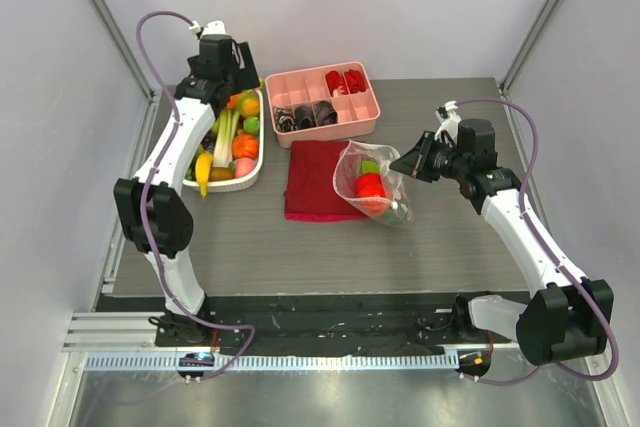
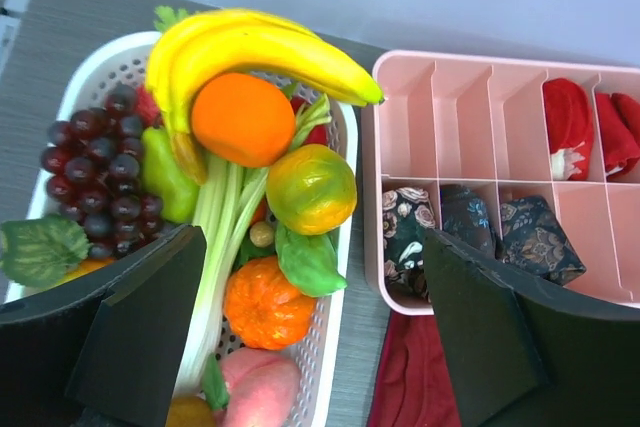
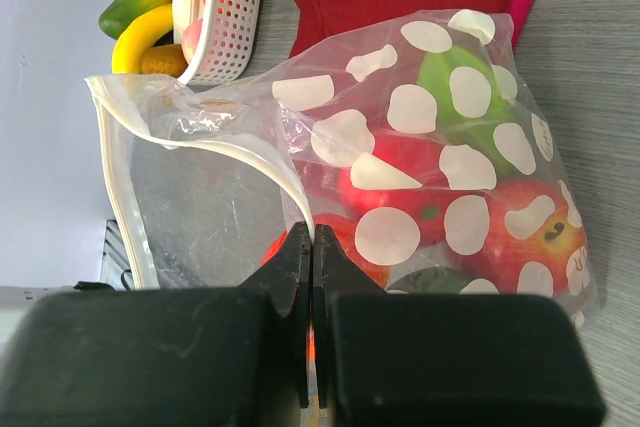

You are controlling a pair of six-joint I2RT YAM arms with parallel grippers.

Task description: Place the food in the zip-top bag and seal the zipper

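Observation:
A white basket (image 1: 235,183) at the left is full of play food, including bananas (image 2: 250,37), an orange (image 2: 243,119), grapes and celery. My left gripper (image 1: 235,62) hangs open above the basket's back end, nothing between its fingers. The clear zip bag (image 1: 350,182), with red and green food inside, lies right of centre. My right gripper is shut on the rim of the bag's open mouth, holding it up.
A pink divided bin (image 1: 310,82) with cloth items stands at the back. A red cloth (image 1: 312,172) lies beside the bag. The table's front is clear.

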